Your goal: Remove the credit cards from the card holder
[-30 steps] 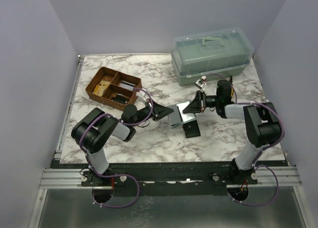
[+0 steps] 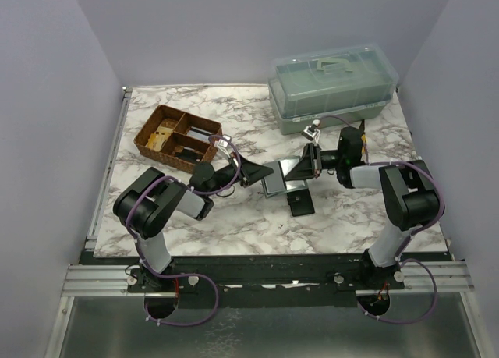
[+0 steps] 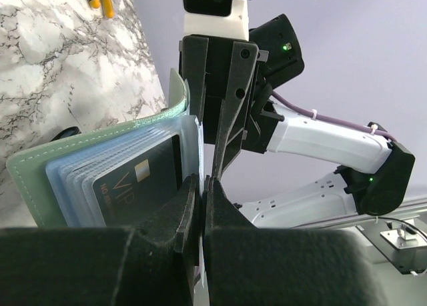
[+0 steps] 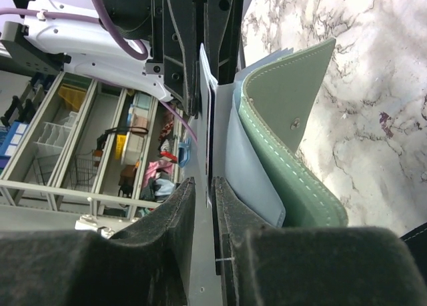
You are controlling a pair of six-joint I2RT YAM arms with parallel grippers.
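Between my grippers hangs a pale green card holder [image 3: 80, 146] with clear sleeves; a black VIP card [image 3: 137, 183] shows in one sleeve. My left gripper [image 2: 265, 171] is shut on the holder's sleeves. My right gripper [image 2: 304, 171] is at the other side, its fingertips close around the thin sleeve edge in the right wrist view; whether they press on it is unclear. Below the holder on the marble table lies a black card-sized item [image 2: 301, 205].
A brown divided box [image 2: 156, 116] sits at the back left. A clear green-lidded bin [image 2: 331, 85] fills the back right, with yellow-handled tools [image 3: 105, 1] nearby. The table's front is clear.
My right gripper has shifted very slightly at the holder. The left arm looks almost still.
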